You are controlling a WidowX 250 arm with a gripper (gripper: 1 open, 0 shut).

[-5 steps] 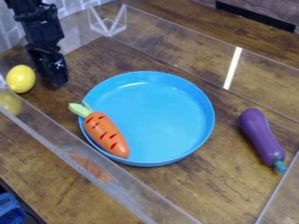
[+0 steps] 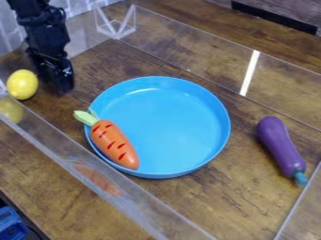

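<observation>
The black gripper is at the upper left, low over the wooden table, just above and right of a yellow lemon-like object; whether its fingers are apart is hard to make out. A blue plate sits mid-table, with an orange toy carrot lying on its left side, green top over the rim. A purple eggplant lies to the right of the plate.
A clear plastic wall runs along the lower left, with a second yellow shape behind or reflected in it. A blue object is at the lower left corner. The table behind the plate is clear.
</observation>
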